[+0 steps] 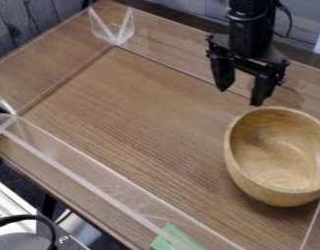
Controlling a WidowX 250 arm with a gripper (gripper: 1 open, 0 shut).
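The black robot gripper (242, 84) hangs above the wooden board at the upper right, its two fingers spread apart with nothing visible between them. Just below and to the right of it sits a large, empty wooden bowl (273, 168).
The wooden board (117, 117) is bare across its left and middle. Clear plastic strips run along its edges. A piece of green tape (175, 238) lies at the bottom edge, and black equipment (22, 234) stands at the lower left, beyond the board.
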